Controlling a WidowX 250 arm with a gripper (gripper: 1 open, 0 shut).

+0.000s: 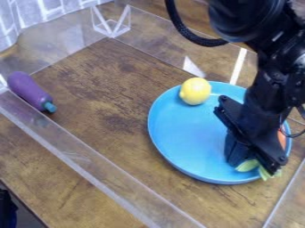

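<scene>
My black gripper point(244, 151) is low over the right side of a blue plate point(185, 134), its tips hidden by its own body, so whether it holds anything is not visible. Pale green leaves point(262, 171) stick out from under it at the plate's front right rim, and a bit of orange point(281, 138) shows behind the arm. A yellow lemon-like object point(195, 91) sits on the plate's back rim area.
A purple bottle-like object point(28, 91) lies at the left. Clear plastic edges point(84, 160) run along the left and back of the wooden table point(89, 107). The middle left of the table is bare.
</scene>
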